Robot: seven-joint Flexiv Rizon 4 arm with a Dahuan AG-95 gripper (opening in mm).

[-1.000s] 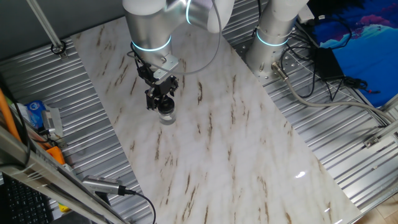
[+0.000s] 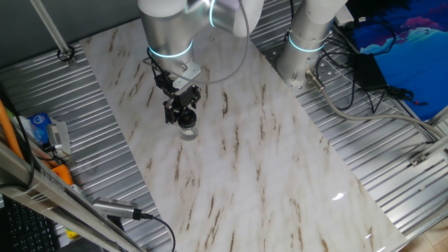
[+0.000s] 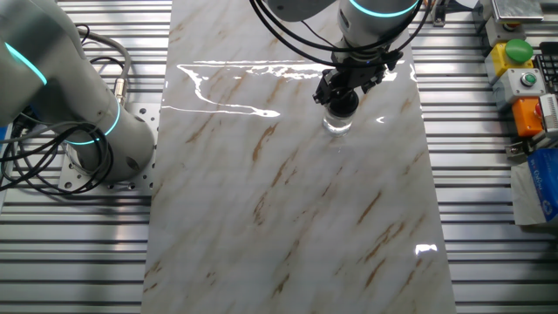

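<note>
A small clear jar (image 2: 188, 133) with a black lid (image 2: 187, 119) stands on the marble-patterned board. My black gripper (image 2: 183, 107) reaches down over it, its fingers close about the lid's upper part. From the other side, in exterior view 2, the same jar (image 3: 336, 126) shows its clear lower part beneath the gripper (image 3: 350, 85), and it looks upright on the board. Whether the fingers press on the lid or only surround it, I cannot tell, as black parts merge there.
Most of the marble-patterned board (image 3: 288, 218) is bare. My own arm's base (image 2: 304, 49) stands beside it with loose cables. Past the opposite edge lie a silver cylinder (image 2: 115, 208) with a cable and control buttons (image 3: 519, 52).
</note>
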